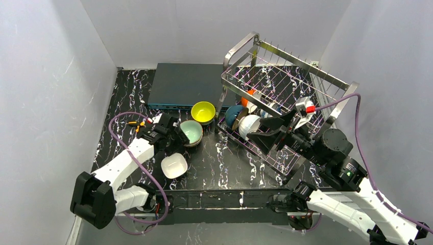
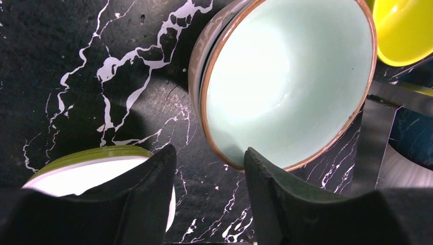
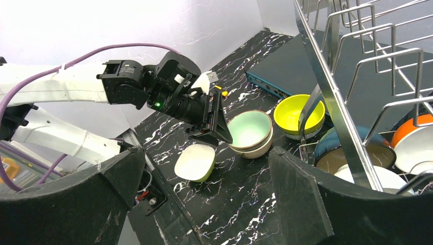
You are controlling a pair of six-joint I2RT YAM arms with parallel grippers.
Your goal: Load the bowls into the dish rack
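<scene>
My left gripper is part open over the stacked pale green bowls point(image 1: 191, 130), one fingertip at their near rim, nothing clearly gripped. A white-lined square bowl point(image 1: 174, 166) sits nearer the front; a yellow bowl stands behind the green ones. The metal dish rack point(image 1: 337, 81) holds blue, white and orange bowls point(image 3: 413, 148) on its lower tier. My right gripper point(image 1: 265, 132) hangs open at the rack's front, with nothing between its fingers.
A dark flat box point(image 1: 186, 81) lies at the back, and a small yellow-and-black tool point(image 1: 137, 124) at the left. The front middle of the counter is clear.
</scene>
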